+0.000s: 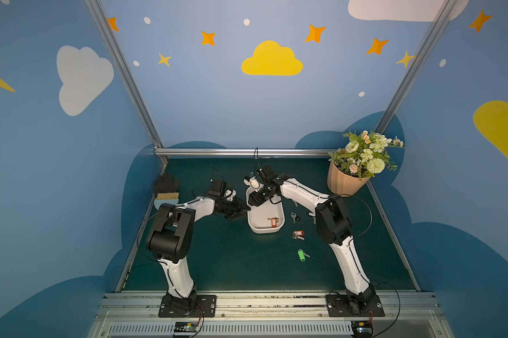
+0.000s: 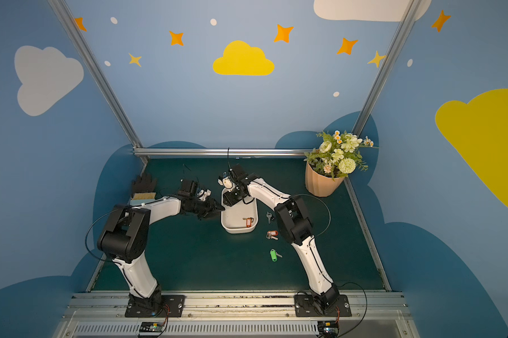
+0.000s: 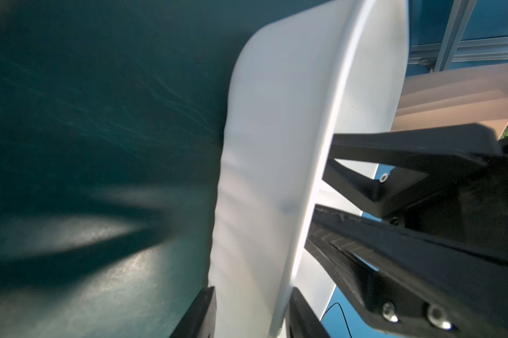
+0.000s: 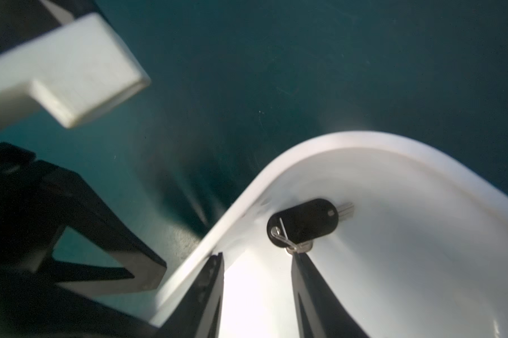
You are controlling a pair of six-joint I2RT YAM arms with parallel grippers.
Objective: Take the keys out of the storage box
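Observation:
The white storage box stands mid-table. In the left wrist view my left gripper is shut on its side wall, with the rim between the fingers. My right gripper is over the far end of the box, fingers apart with nothing held. Just beyond its fingertips a key with a black tag lies inside, close to the curved wall. Another key, with a red tag, rests near the box's front end. The right arm hides part of the box in both top views.
To the right of the box several keys lie on the table, among them a green-tagged one and a red-tagged one. A flower pot stands at the back right, a brush at the left. Open table lies in front.

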